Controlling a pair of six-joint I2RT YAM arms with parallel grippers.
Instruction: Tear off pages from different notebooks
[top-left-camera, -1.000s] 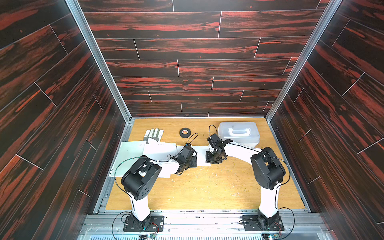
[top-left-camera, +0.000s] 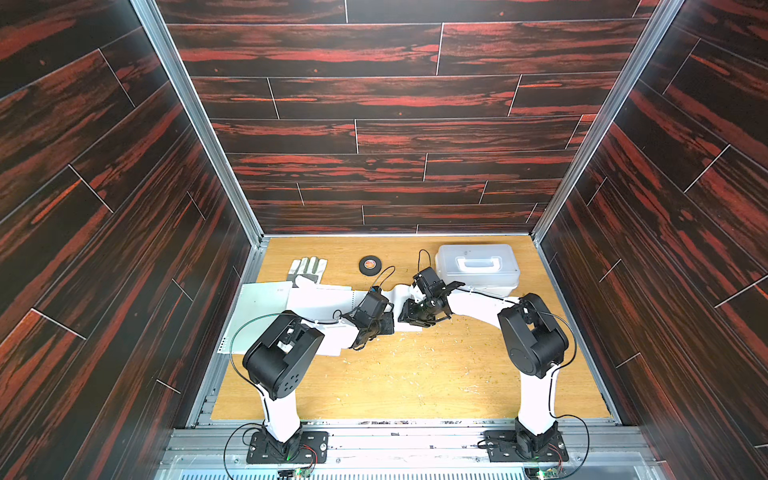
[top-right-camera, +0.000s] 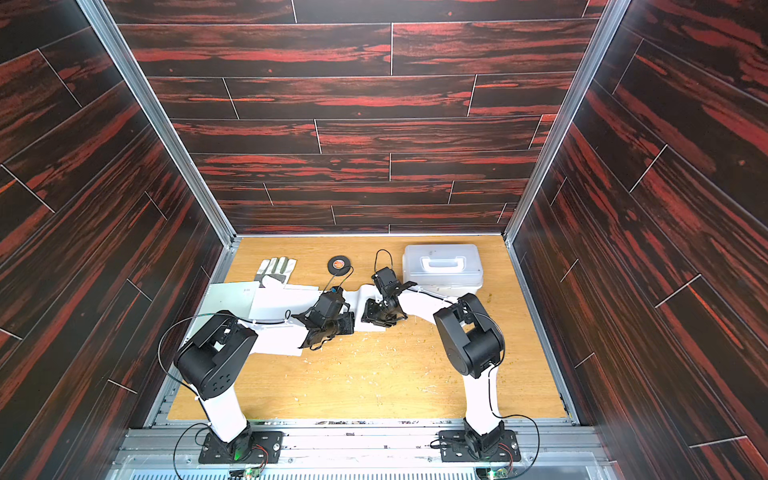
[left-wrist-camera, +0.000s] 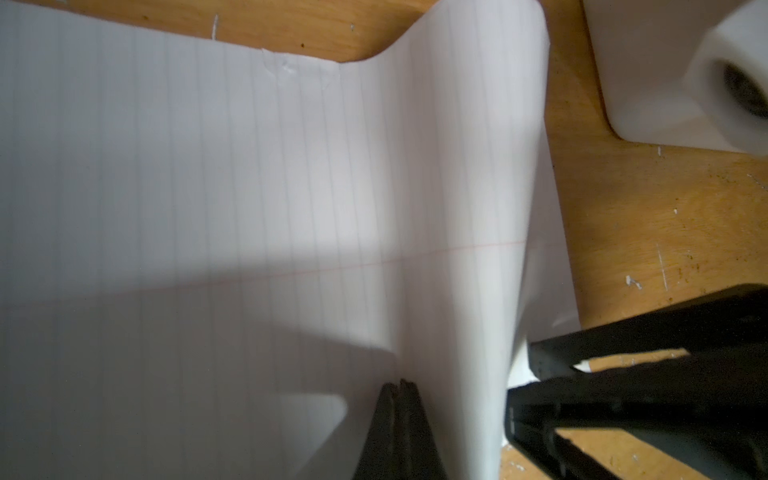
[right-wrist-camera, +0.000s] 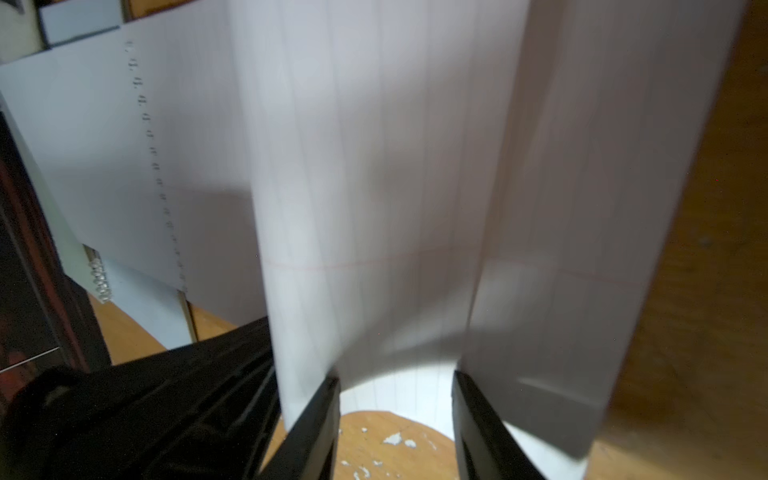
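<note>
A lined notebook page (left-wrist-camera: 240, 200) lies across the left wrist view, its right-hand part curled up into a fold (left-wrist-camera: 480, 160). My left gripper is shut, its tips over the page just left of that fold; nothing shows between them. From the right, my right gripper stands part open at the curled page (right-wrist-camera: 368, 176), which shows across the gap between its fingers. A second lined sheet (right-wrist-camera: 560, 320) lies flatter beyond the fold. From above, both grippers (top-left-camera: 388, 326) meet over the notebook, hiding much of it.
More open notebooks (top-left-camera: 320, 300) and a pale green cover (top-left-camera: 264, 300) lie to the left. A glove (top-left-camera: 308, 268), a black tape roll (top-left-camera: 369, 265) and a lidded clear box (top-left-camera: 478, 264) stand at the back. Bare table (top-left-camera: 416, 376) fills the front.
My right gripper has shifted slightly left, towards the left gripper. The right part of the page, flat before, has risen into a curl. The left arm has not visibly moved.
</note>
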